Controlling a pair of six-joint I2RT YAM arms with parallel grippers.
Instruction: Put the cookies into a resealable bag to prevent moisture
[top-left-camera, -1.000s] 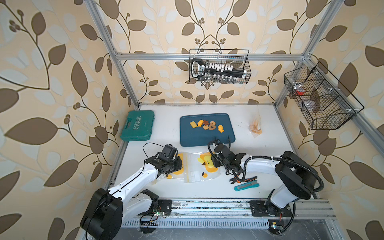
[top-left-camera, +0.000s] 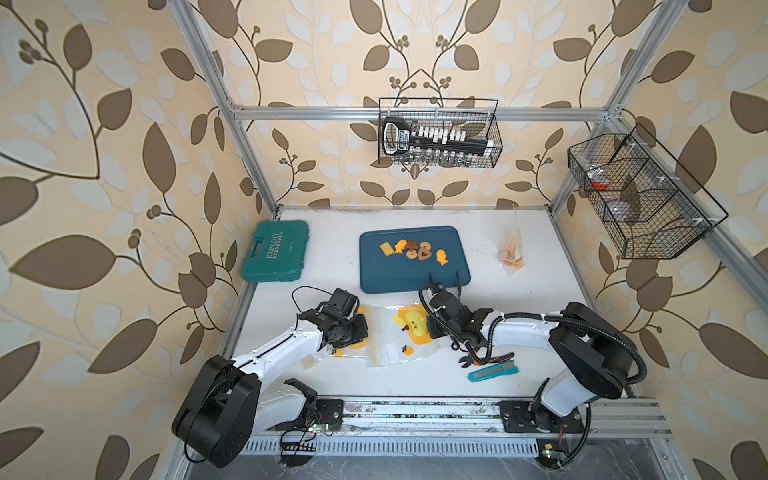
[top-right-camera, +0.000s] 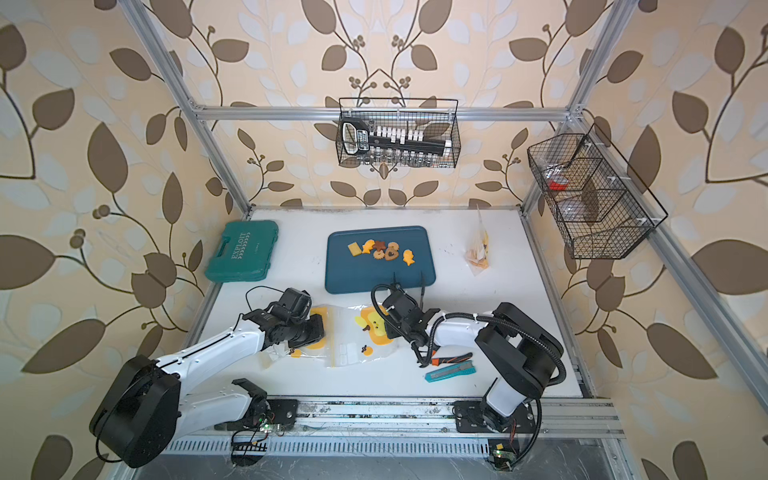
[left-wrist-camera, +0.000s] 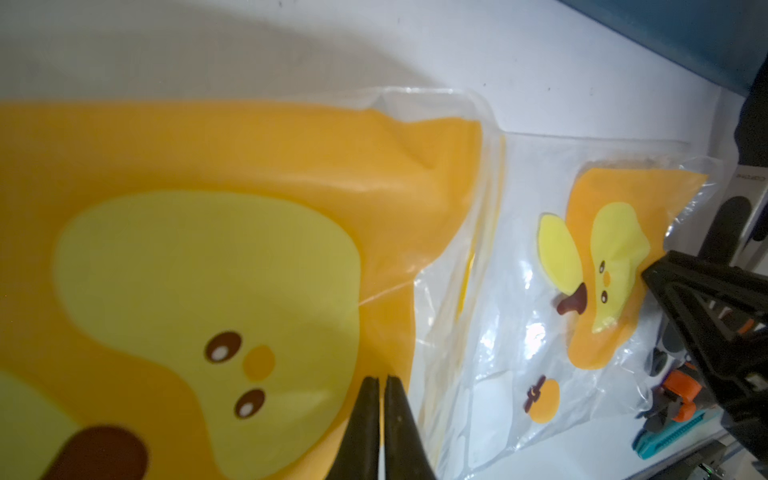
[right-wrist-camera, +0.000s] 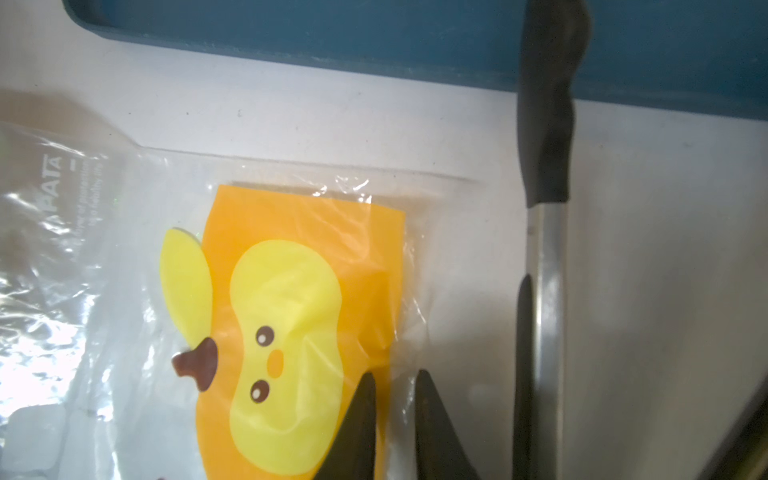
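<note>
Several cookies lie on the blue tray. In front of it are two clear bags with bear prints: the left bag overlaps the right bag. My left gripper is shut over the left bag near its right edge; whether film is pinched between its fingertips, I cannot tell. At the right end of the other bag, my right gripper is part open, low over the bag's orange print and clear margin. No clear hold on the film shows there.
Black-tipped tongs stand just right of my right gripper, reaching over the tray. A teal cutter and orange-black pliers lie in front. A green case sits left; a small clear bag lies right.
The left arm has shifted slightly right over its bag. My right gripper has also edged a little to the right. The cookies and tray have stayed put.
</note>
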